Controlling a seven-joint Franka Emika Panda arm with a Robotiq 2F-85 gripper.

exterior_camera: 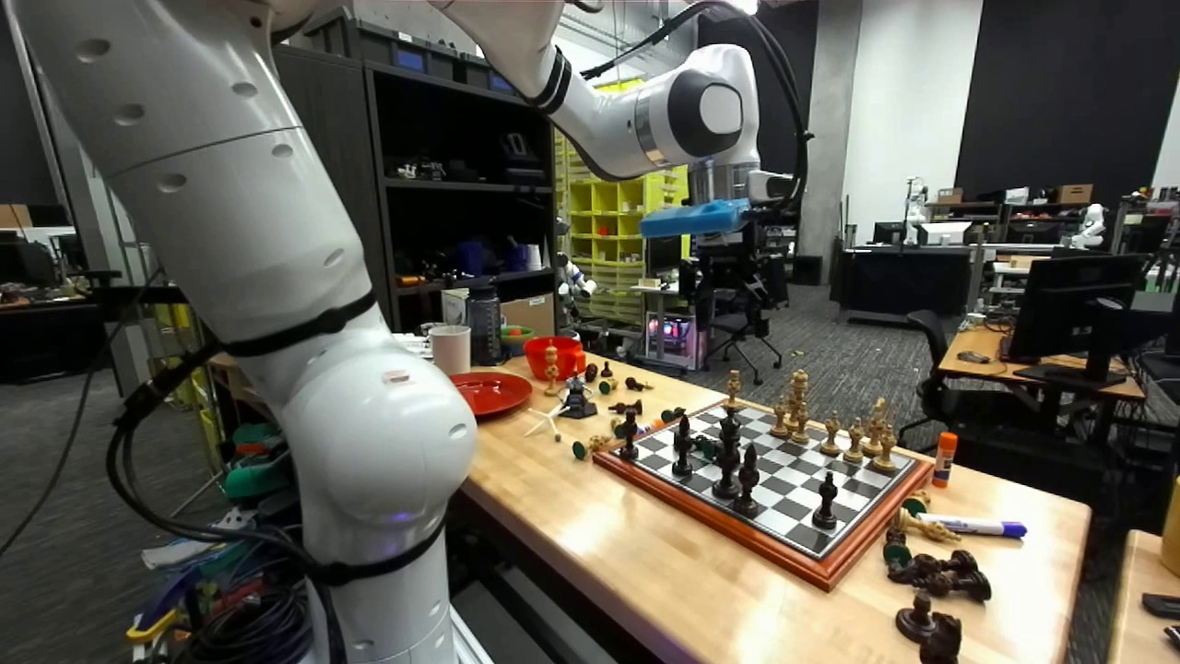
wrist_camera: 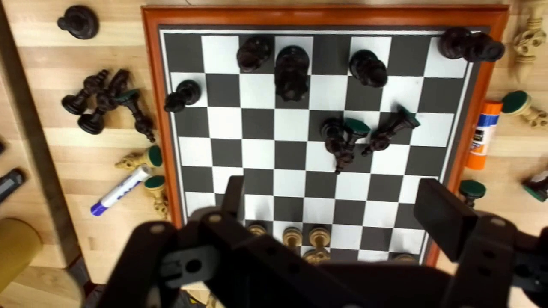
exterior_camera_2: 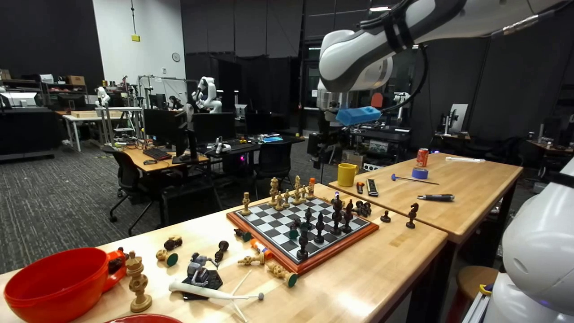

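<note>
My gripper stands open high above the chessboard, its two dark fingers (wrist_camera: 444,218) wide apart with nothing between them. The chessboard (exterior_camera: 708,531) has a reddish wooden frame and lies on the light wooden table. Dark pieces stand along one side, among them a tall dark piece (wrist_camera: 291,74) and a lone dark one (exterior_camera: 825,500) near the corner. Several dark pieces, such as a toppled one (wrist_camera: 390,131), lie tipped near the middle. Light wooden pieces (exterior_camera: 798,408) stand along the opposite side; in the wrist view my gripper hides part of that side.
Loose pieces, a blue-capped marker (wrist_camera: 120,190) and an orange glue stick (wrist_camera: 483,134) surround the board. A red bowl (exterior_camera_2: 59,282), a red plate (exterior_camera: 491,391) and a small figure (exterior_camera_2: 200,272) occupy one end. A yellow mug (exterior_camera_2: 347,174) sits on the adjoining table.
</note>
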